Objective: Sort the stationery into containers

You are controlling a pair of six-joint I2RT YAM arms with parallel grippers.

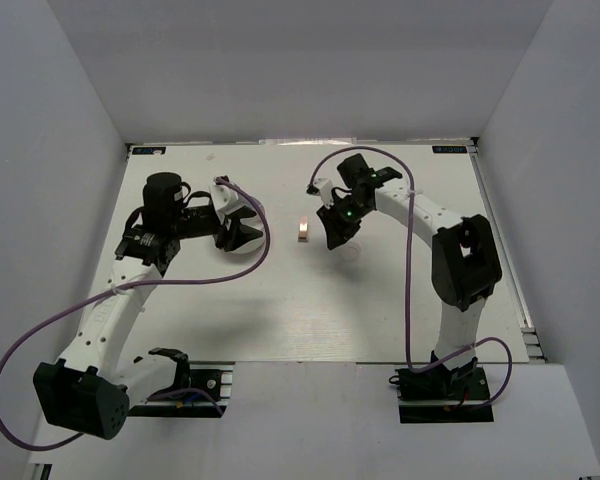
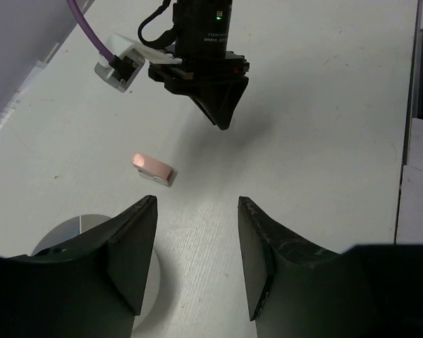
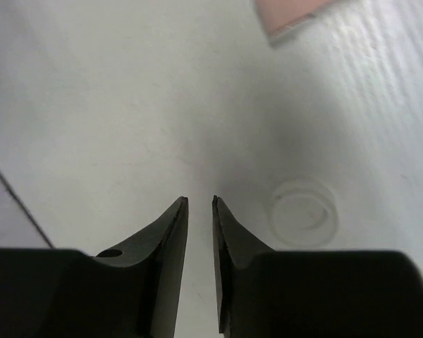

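Observation:
A small pink block-like item (image 1: 303, 230) lies on the table between the two arms; it also shows in the left wrist view (image 2: 153, 167) and, cut off, in the right wrist view (image 3: 289, 14). My left gripper stands open and empty, above and beside a round white divided container (image 2: 152, 285) that the arm partly covers in the top view. Just a narrow gap parts the fingers of my right gripper, with nothing between them. Close by it on the table is a faint clear ring (image 3: 331, 218), maybe a tape roll.
Purple cables loop over both arms, the right one (image 1: 409, 250) crossing above the table. The front middle and the right side of the white table (image 1: 310, 320) are bare. Grey walls bound the left, right and back.

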